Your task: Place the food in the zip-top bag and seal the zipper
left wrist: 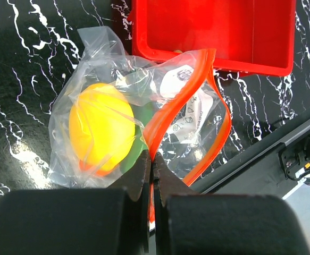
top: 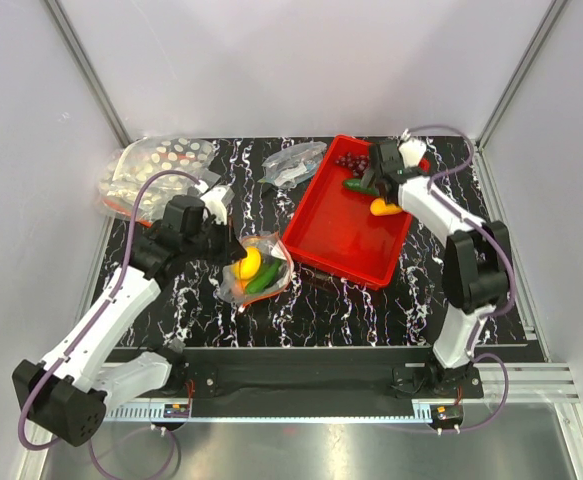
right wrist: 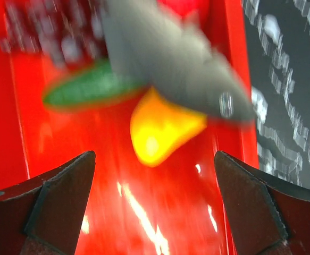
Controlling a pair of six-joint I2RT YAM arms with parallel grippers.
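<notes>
The zip bag [left wrist: 64,138] holds a yellow item [left wrist: 99,125] and a green cucumber [top: 266,276]. My left gripper is shut on the bag's orange zipper edge. My right gripper hangs open over the red tray [top: 326,230], above a blurred grey fish [right wrist: 181,69], a green cucumber [right wrist: 83,87], dark grapes [right wrist: 64,32] and a yellow item [right wrist: 160,133].
Clear and printed plastic bags [top: 161,170] lie at the back left, and another clear bag [top: 291,162] lies beside the tray. The counter in front of the tray is clear.
</notes>
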